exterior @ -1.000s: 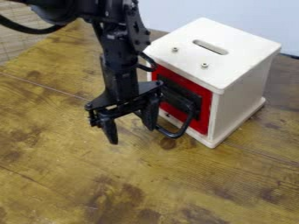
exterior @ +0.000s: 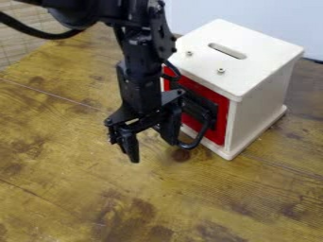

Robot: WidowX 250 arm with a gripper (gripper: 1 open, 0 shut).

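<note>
My black gripper [exterior: 149, 140] hangs over the wooden floor just left of a white box [exterior: 258, 113] with a red front [exterior: 216, 130]. Its fingers point downward and stand apart, open, with nothing visible between them. A black part with a looped handle sits on the red front, partly hidden behind my arm.
The wooden surface [exterior: 70, 175] is clear to the left and in front. A white wall [exterior: 288, 19] stands behind the box, and a tiled area shows at the upper left.
My arm and gripper have shifted a little to the right, toward the box. The box looks unmoved.
</note>
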